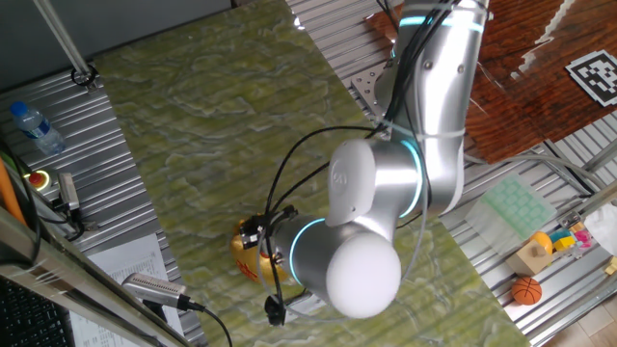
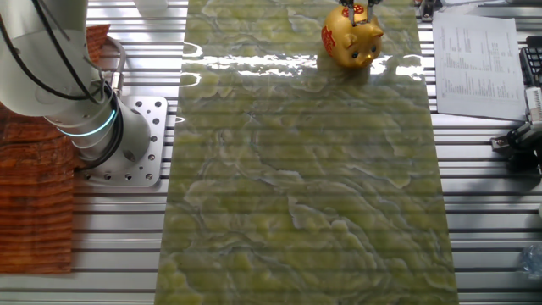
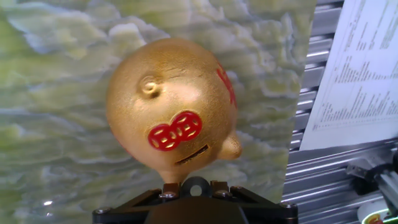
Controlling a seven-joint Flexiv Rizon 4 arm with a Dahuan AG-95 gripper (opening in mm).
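A round golden piggy bank (image 2: 351,41) with red markings stands on the green marbled mat (image 2: 296,169), close to the far edge in exterior view 2. In the wrist view the top of the piggy bank (image 3: 174,93) fills the middle, showing a red double-coin emblem and a dark slot. My gripper is open at that view's bottom edge, its fingertips apart near one ear. Exterior view 2 shows the gripper (image 2: 359,10) at the pig's top, partly cut off; contact cannot be told. The arm partly covers the pig (image 1: 247,260) in exterior view 1.
Printed paper (image 2: 478,63) lies beside the mat. A pale green-lidded box (image 1: 511,207), a small basketball (image 1: 526,290) and other toys sit off the mat at right in exterior view 1. A water bottle (image 1: 39,128) lies at left. Most of the mat is clear.
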